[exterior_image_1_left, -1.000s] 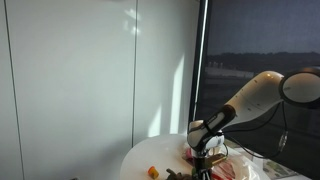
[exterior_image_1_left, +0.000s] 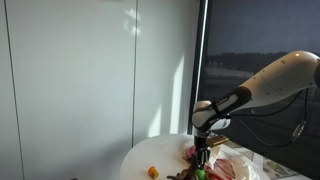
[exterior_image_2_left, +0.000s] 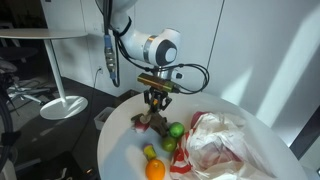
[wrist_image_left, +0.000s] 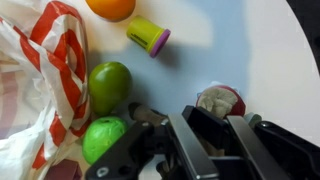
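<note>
My gripper (exterior_image_2_left: 156, 103) is over the white round table (exterior_image_2_left: 118, 150), shut on a dark brown, soft-looking object (exterior_image_2_left: 170, 118) that hangs below it. In the wrist view, a brown end of this object (wrist_image_left: 146, 113) sticks out on the left of the fingers. A whitish, red-edged round piece (wrist_image_left: 221, 99) shows just beyond the fingertips; whether it belongs to the same object, I cannot tell. The fingers hide most of what is between them.
Beside the gripper lie a green pear-like fruit (wrist_image_left: 109, 86), a bright green round fruit (wrist_image_left: 103, 138), a yellow-green cylinder with a purple end (wrist_image_left: 148, 34) and an orange (exterior_image_2_left: 155, 170). A red-and-white plastic bag (exterior_image_2_left: 215, 140) covers the table's other side.
In exterior view 1 my gripper has risen a little and shifted slightly right, and the arm's bend has changed. The dark object below it has shifted too. The orange has not moved.
</note>
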